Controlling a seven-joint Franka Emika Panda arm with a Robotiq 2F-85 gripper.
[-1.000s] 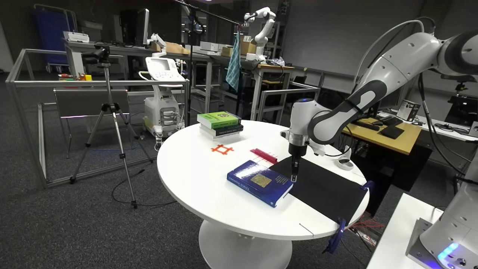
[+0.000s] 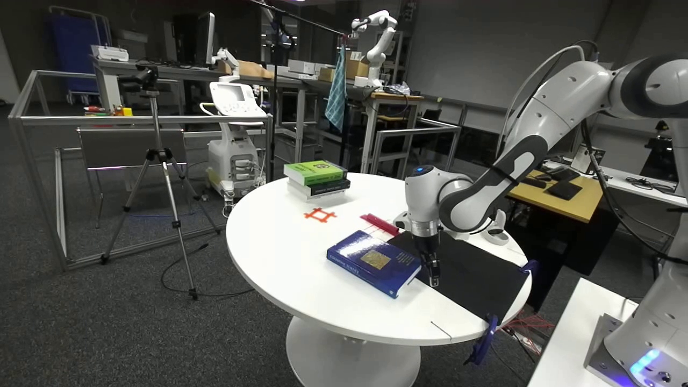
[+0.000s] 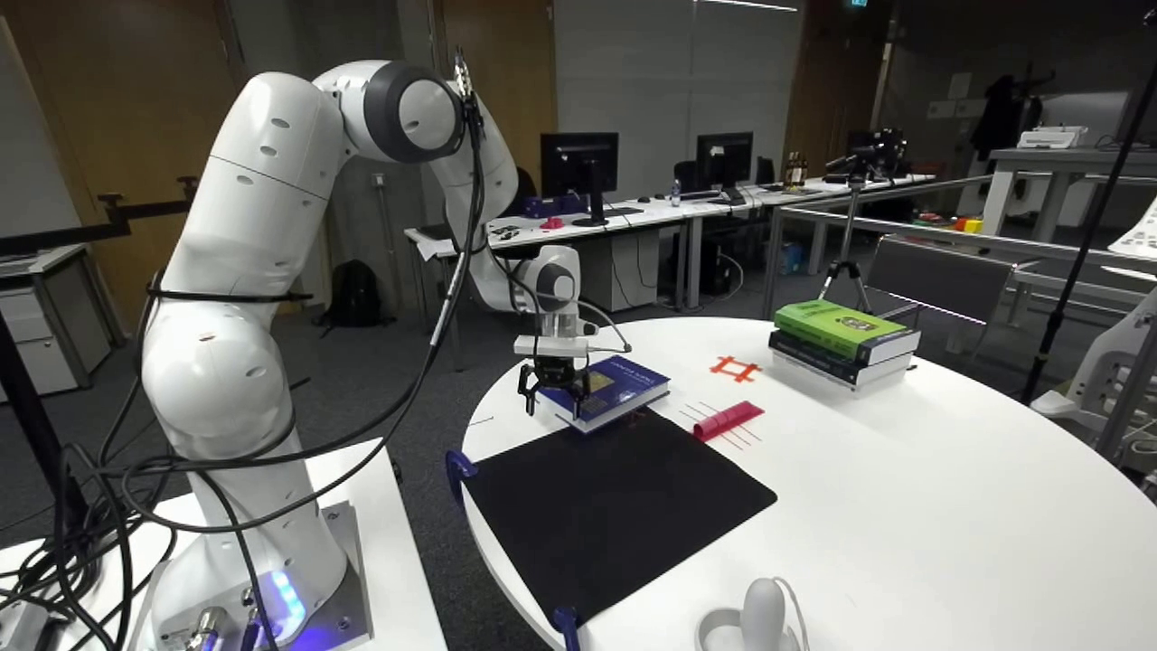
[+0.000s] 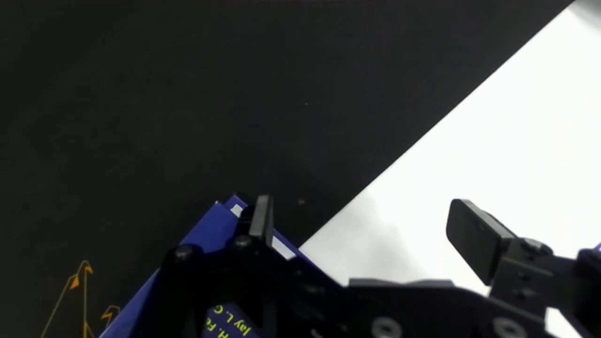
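A thick dark blue book (image 2: 374,261) with a gold square on its cover lies flat, partly over the edge of the black mat (image 3: 618,510). By its corner my gripper (image 2: 434,281) points downward, low over the table. In exterior view 2 the gripper (image 3: 555,406) overlaps the book (image 3: 620,387) in the picture. Wide apart in the wrist view, the fingers are open; the left fingertip (image 4: 261,218) appears over the book's edge and the right one over white tabletop. Nothing shows clasped between them. Whether a finger touches the book cannot be told.
On the round white table (image 2: 271,238) stands a stack of books with a green one on top (image 2: 315,172). An orange grid-shaped piece (image 2: 320,215) and a red piece (image 2: 380,224) lie nearby. Blue clamps (image 2: 491,332) hold the mat at the rim. A white ring-handled device (image 3: 762,618) sits beyond the mat.
My gripper has come down and shifted toward the table's near rim in exterior view 1, past the book's corner. The book and other objects have stayed put.
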